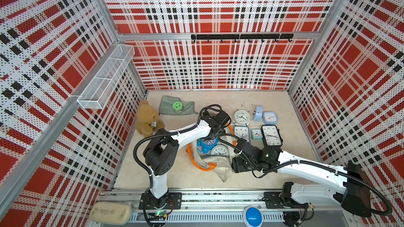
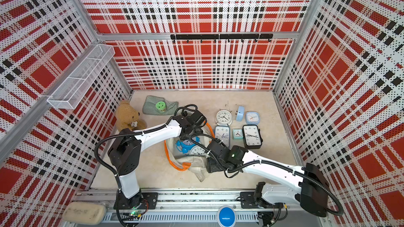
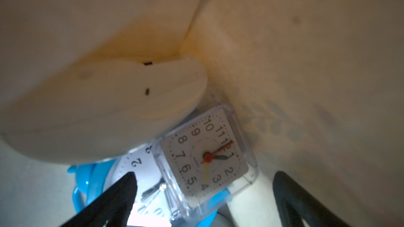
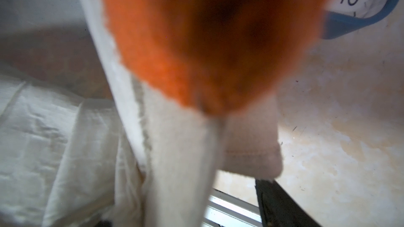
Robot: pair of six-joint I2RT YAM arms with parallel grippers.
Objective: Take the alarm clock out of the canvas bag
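Note:
The canvas bag (image 1: 223,171), pale with orange handles, lies open mid-table. In it show a blue alarm clock (image 1: 207,145) and a round white-faced clock (image 1: 220,150). In the left wrist view, a small clear-cased square clock (image 3: 206,155) rests over the blue clock (image 3: 90,180), with a rounded white body (image 3: 126,100) above it. My left gripper is inside the bag, open, its fingers on either side of the square clock and apart from it. At the bag's right edge, my right gripper has its fingers apart, with loose canvas (image 4: 176,155) between them.
To the right stand more clocks: a round white one (image 1: 242,117), a blue-edged rectangular one (image 1: 242,132), a small teal one (image 1: 256,133) and a black one (image 1: 271,135). A teddy bear (image 1: 147,118) sits at left. The table's front left is clear.

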